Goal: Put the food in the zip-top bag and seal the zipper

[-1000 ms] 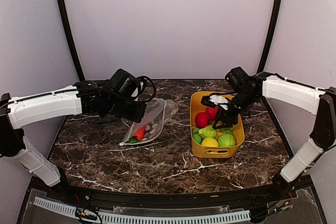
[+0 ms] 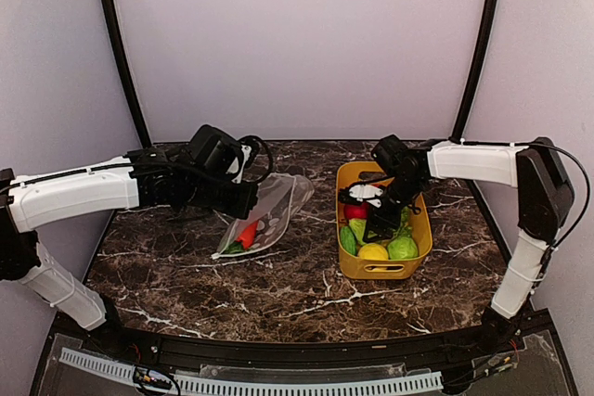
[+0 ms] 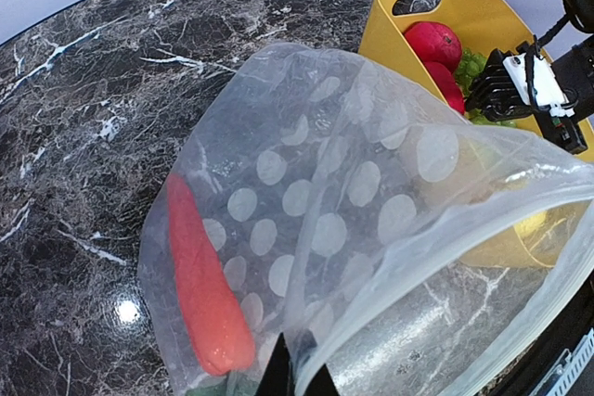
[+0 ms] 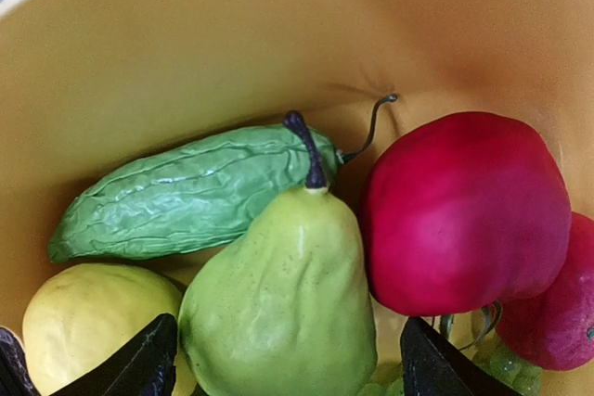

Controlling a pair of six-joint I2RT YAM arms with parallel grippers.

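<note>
The clear zip top bag [image 2: 288, 203] lies with its mouth spread, a red carrot-shaped food piece [image 3: 202, 285] inside along one side. My left gripper is shut at the bag's rim, the thin film between its fingers. Over the yellow basket [image 2: 371, 271] my right gripper stands open, fingers on either side of a green pear [image 4: 283, 308] and not closed on it. Around the pear lie a green bumpy vegetable [image 4: 190, 194], a yellow fruit [image 4: 97, 322] and a red tomato-like fruit [image 4: 469, 213].
A round green item [image 2: 403, 248] sits in the basket's near right part. Another red fruit [image 4: 557, 299] lies against the tomato-like one. The basket wall [image 4: 232, 34] rises close by the vegetable. The dark marble table [image 2: 269, 294] is clear in front of the bag.
My right gripper has moved left and down into the basket, over the pear. The left arm and the bag have hardly moved.
</note>
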